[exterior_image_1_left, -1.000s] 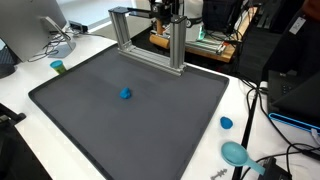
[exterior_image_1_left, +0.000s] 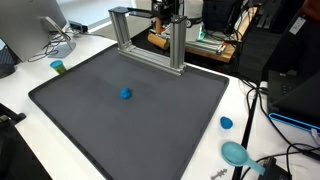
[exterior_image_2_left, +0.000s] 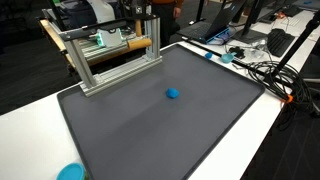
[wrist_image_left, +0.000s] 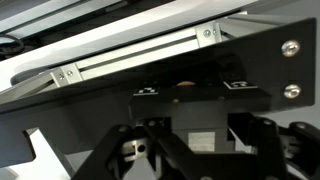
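Observation:
In the wrist view my gripper is at the dark bar of the rack, its two fingertips standing apart. A small brownish spot shows between them, and a dark block fills the gap below; whether either finger touches it cannot be made out. An orange-brown cylindrical piece (exterior_image_1_left: 158, 40) hangs under the top of the rack (exterior_image_1_left: 178, 50), and in the second exterior view the same orange piece (exterior_image_2_left: 138, 27) is by the rack's right post. The gripper is hard to pick out in both exterior views.
A small blue object (exterior_image_1_left: 125, 93) lies on the grey mat (exterior_image_1_left: 130, 130), which is otherwise clear. Off the mat are a green-and-yellow cup (exterior_image_1_left: 58, 67), a blue piece (exterior_image_1_left: 226, 123) and a teal ladle-like item (exterior_image_1_left: 238, 155). Cables run along the right side.

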